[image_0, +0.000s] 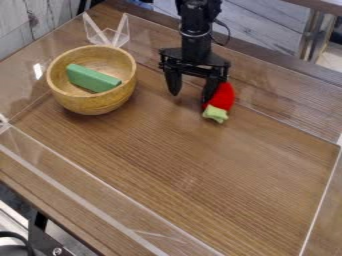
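My black gripper (194, 70) hangs at the top middle of the table, open, its fingers low over the wood. Just to its right lies a red object (222, 96) with a pale green part (215, 114) at its lower end; the right finger overlaps it in the view, and I cannot tell whether they touch.
A wooden bowl (118, 93) at the left holds a green block (94, 80). The wooden table (187, 190) is clear across the front and right. A pale wall lies at the upper left, and dark cables show at the bottom left corner.
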